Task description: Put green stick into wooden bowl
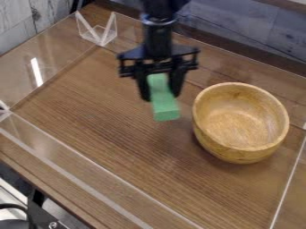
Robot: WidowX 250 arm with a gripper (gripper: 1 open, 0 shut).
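The green stick (163, 101) hangs upright below my gripper (159, 82), which is shut on its upper end. Arm and gripper are blurred, and the stick appears raised off the wooden table. To its right stands the round wooden bowl (241, 122), its mouth facing up and its inside empty. A gap separates the stick from the bowl's left rim.
Bare table (89, 125) stretches left and in front of the bowl. A clear, angular object (97, 29) stands at the back left. A dark cable and a black part (14, 215) lie at the lower left corner.
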